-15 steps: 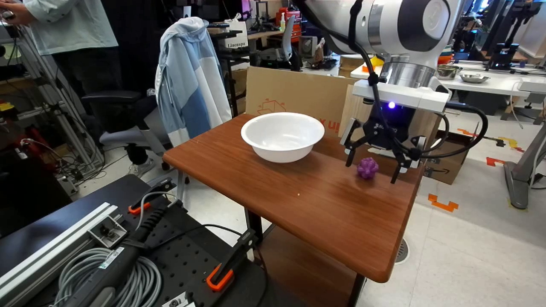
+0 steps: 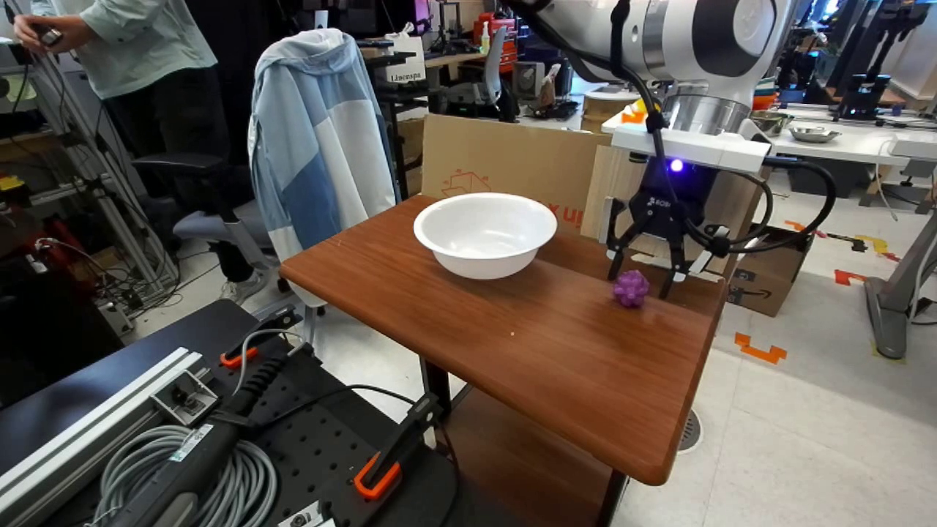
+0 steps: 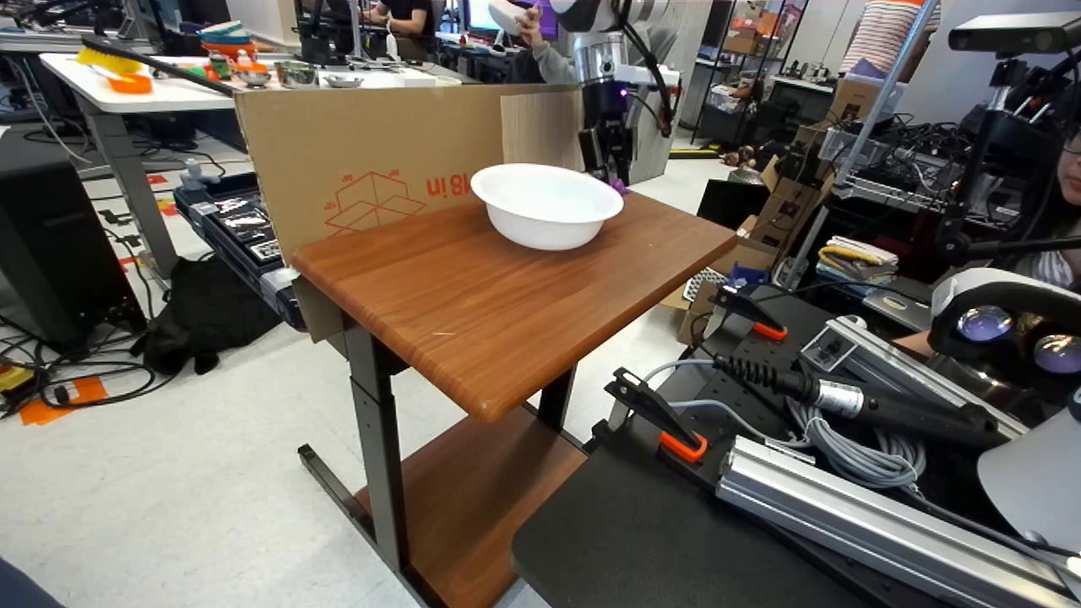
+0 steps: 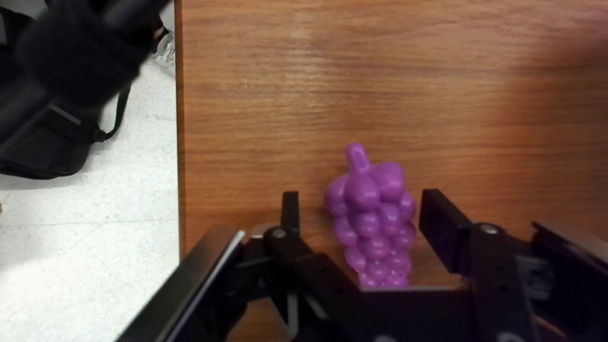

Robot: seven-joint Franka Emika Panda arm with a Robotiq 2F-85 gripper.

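A purple toy bunch of grapes [image 4: 373, 222] lies on the brown table [image 4: 256, 114], its stem pointing up the wrist view. My gripper is part open, one finger on either side of the grapes. The right fingertip is close to them, and a wider gap shows on the left. In exterior view 1 the gripper [image 2: 641, 279] reaches down at the grapes [image 2: 630, 288] near the table's right end. Exterior view 2 shows only a bit of the grapes [image 3: 619, 187] behind the bowl's rim.
A white bowl [image 2: 485, 237], seemingly empty, stands on the table to the left of the gripper in exterior view 1. Cardboard [image 2: 509, 158] stands along the table's back edge. The table's front half is bare.
The fingers have drawn closer together around the grapes, and the gripper has shifted slightly. Grapes and bowl have stayed in place. The person at the left has moved a little.
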